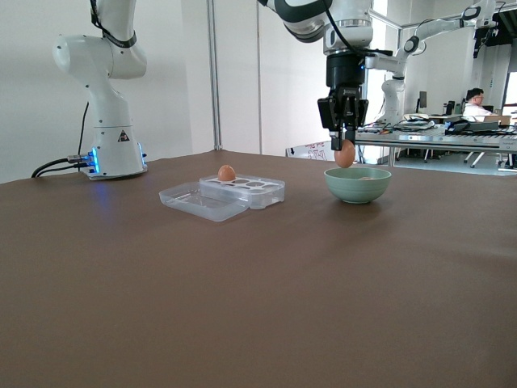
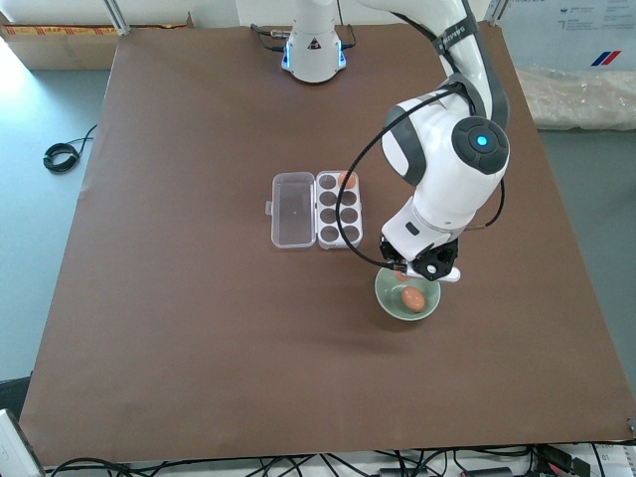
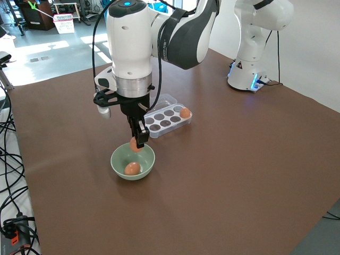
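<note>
My gripper (image 1: 342,133) hangs over a pale green bowl (image 1: 356,186), shut on an egg (image 1: 345,154) that sits just above the rim in the top view. In the right view the held egg (image 3: 134,145) is at the bowl's back edge, partly behind the fingers. Another egg (image 2: 413,299) lies in the bowl. To the left of the bowl stands an open plastic egg tray (image 2: 339,214) with its clear lid (image 2: 293,209) folded out flat; one egg (image 1: 226,173) sits in it, the other visible wells empty.
My own white arm (image 2: 313,50) stands at the back of the brown table (image 2: 199,298), with cables at its base. The near and left parts of the table are clear. Cables run along the outside of the table edge.
</note>
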